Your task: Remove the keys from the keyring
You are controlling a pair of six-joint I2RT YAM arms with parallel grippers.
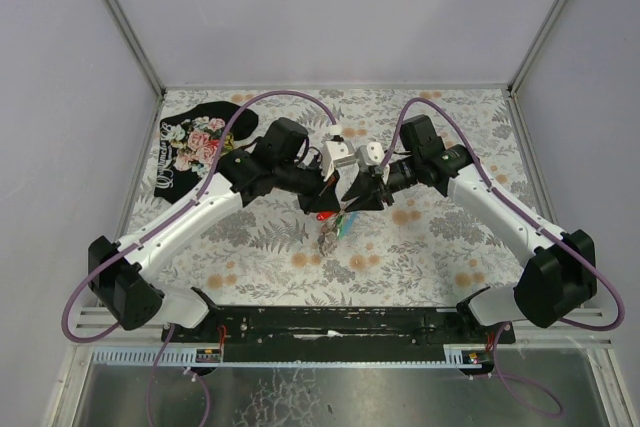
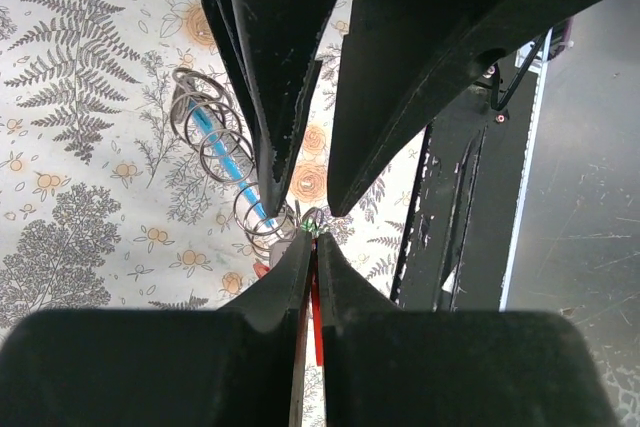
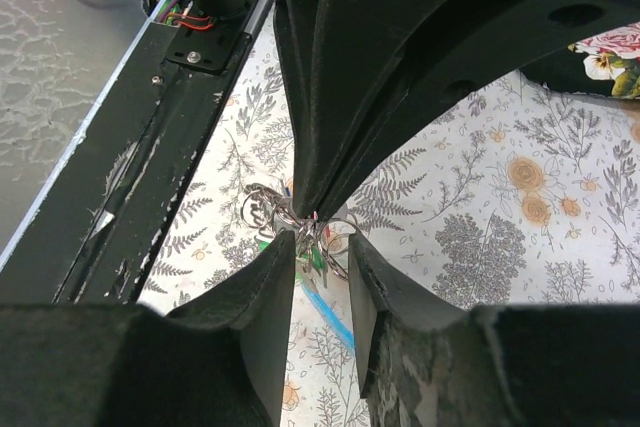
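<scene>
The keyring bundle hangs below both grippers near the mat's middle: coils, a blue strap, a green piece and metal keys. In the left wrist view my left gripper is shut at the bundle's ring, with the blue strap inside a coil beside it. In the right wrist view my right gripper is part open around the ring and keys, close under the other gripper's dark fingers. Whether either grips the metal firmly is unclear.
A black floral cloth lies at the mat's back left. The patterned mat is otherwise mostly clear. A dark rail runs along the front edge.
</scene>
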